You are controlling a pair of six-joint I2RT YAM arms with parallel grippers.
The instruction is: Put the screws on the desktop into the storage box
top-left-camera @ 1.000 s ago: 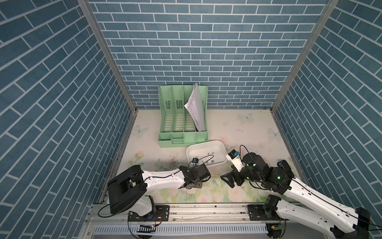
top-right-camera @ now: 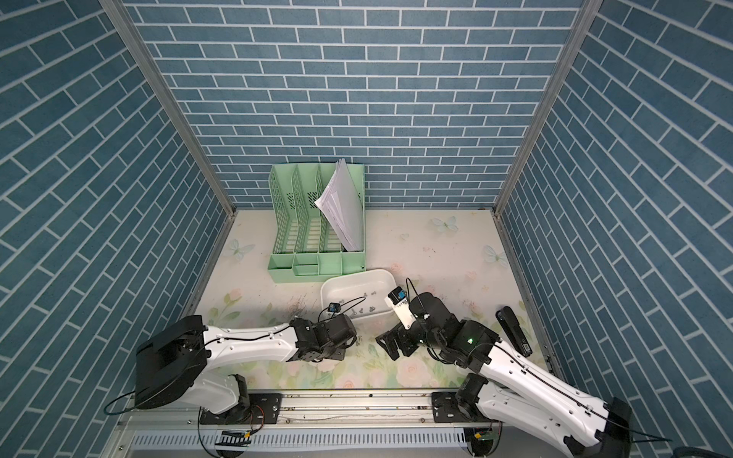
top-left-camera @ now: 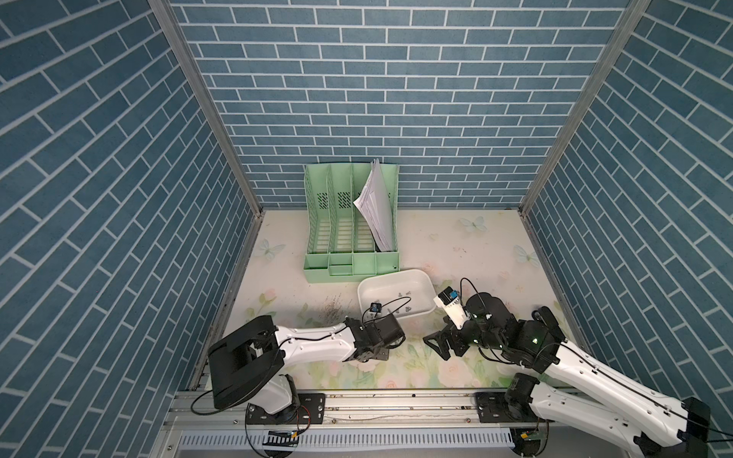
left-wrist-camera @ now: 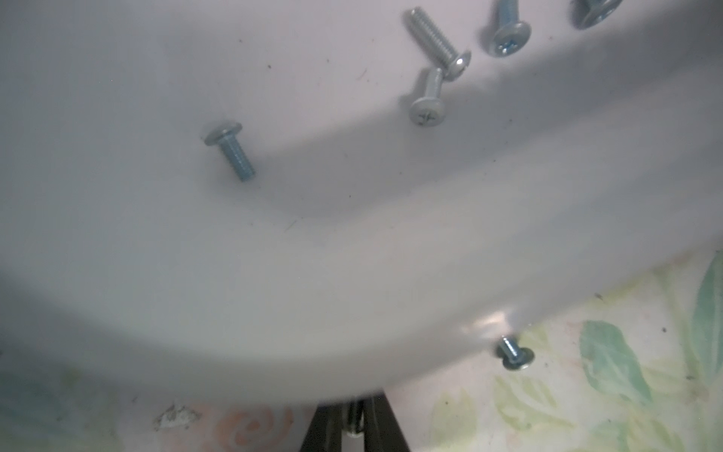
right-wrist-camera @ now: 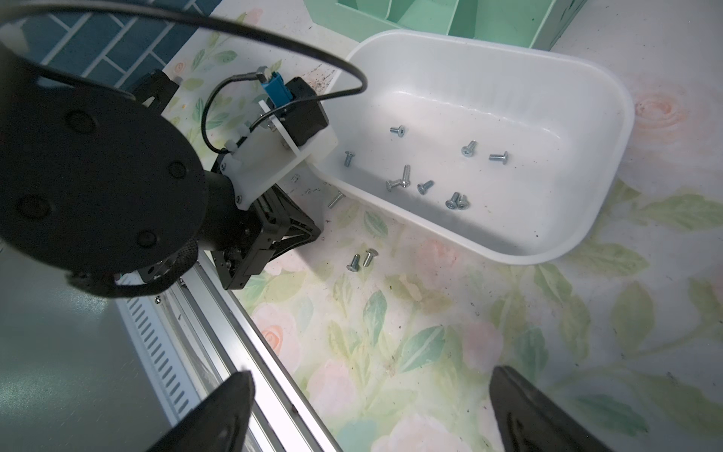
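Observation:
The white storage box [right-wrist-camera: 542,203] holds several small metal screws [right-wrist-camera: 467,149]. In the left wrist view, the fingertips of my left gripper are low at the box's near rim, partly hidden, with a metal screw between them; whether they grip it is unclear. Another screw [left-wrist-camera: 516,355] lies on the desktop just outside the rim. The right wrist view shows a pair of loose screws [right-wrist-camera: 361,258] on the desktop and one more [right-wrist-camera: 336,199] near the left gripper. My right gripper stands open and empty over the desktop, right of the left one.
A green file organizer [top-left-camera: 328,268] with papers stands behind the box. A black elongated object [top-right-camera: 513,329] lies at the right edge of the desktop. The back right of the desktop is clear. Tiled walls enclose the sides.

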